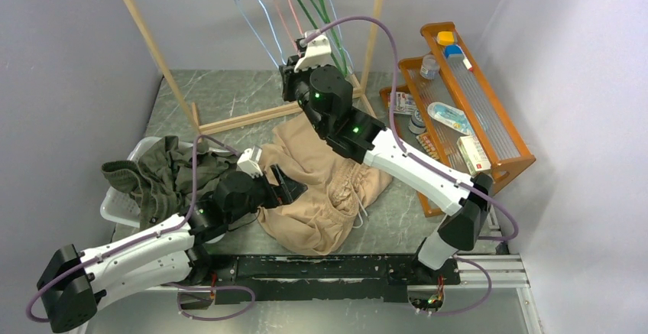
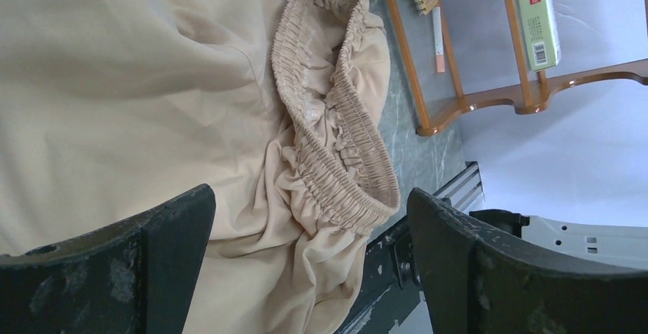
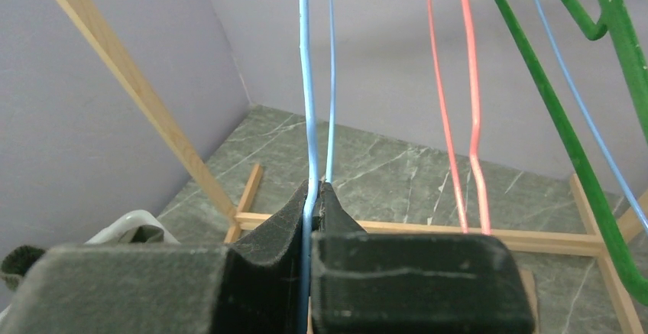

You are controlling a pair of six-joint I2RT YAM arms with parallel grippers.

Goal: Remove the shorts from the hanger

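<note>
The beige shorts (image 1: 317,223) lie crumpled on the floor, off any hanger. Their gathered elastic waistband (image 2: 348,170) shows clearly in the left wrist view. Over them my left gripper stands open, and no cloth is visibly pinched between its fingers. My right gripper is up at the rack, shut on the thin lower part of a blue hanger (image 3: 309,105). This hanger carries no garment; its upper part shows in the top view, left of the other hangers.
A pink hanger (image 3: 474,105) and a green hanger (image 3: 558,120) hang just right of the blue one. A white basket (image 1: 118,208) with dark green cloth sits at left. The wooden shelf (image 1: 489,120) with small goods stands at right.
</note>
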